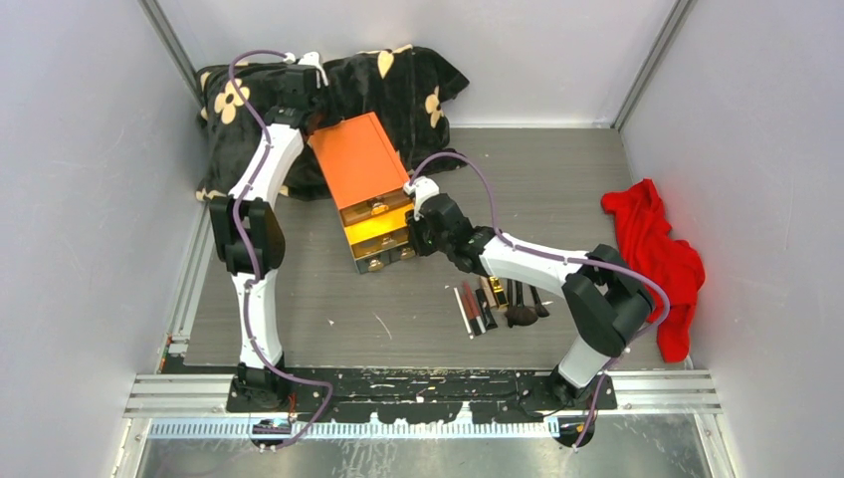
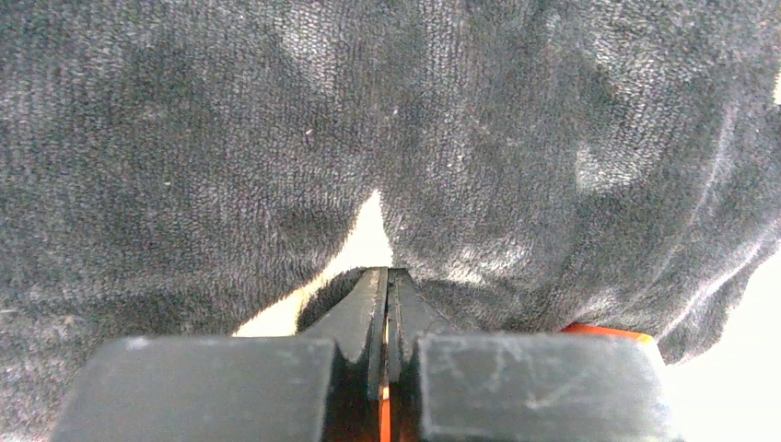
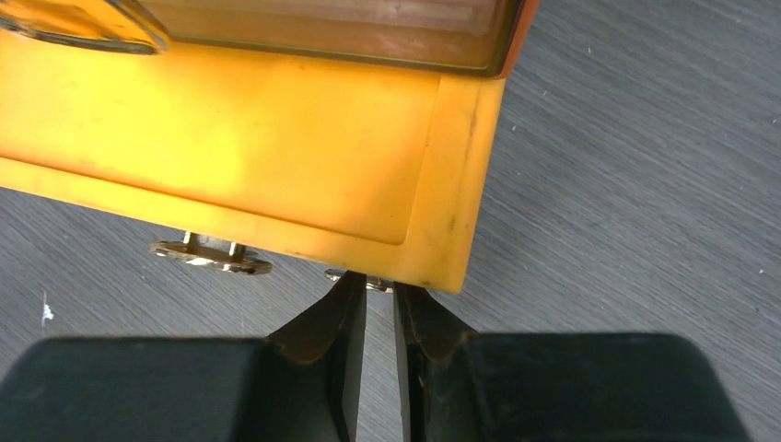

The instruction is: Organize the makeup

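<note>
An orange drawer organizer (image 1: 353,159) with a yellow tier (image 1: 378,221) and metal pulls leans at an angle against a dark flowered cushion (image 1: 418,90). My left gripper is shut at the organizer's back corner, over the cushion, with nothing visible held. My right gripper is part open just below the front lip of the yellow tier (image 3: 276,147), close to a small metal pull (image 3: 212,260) and another behind its fingertips. Makeup brushes and pencils (image 1: 471,309) lie in a row at the front right of the organizer.
A red cloth (image 1: 652,259) lies at the right edge. The grey tabletop (image 1: 527,179) is clear behind the right arm and at the front left. Walls bound the sides and back.
</note>
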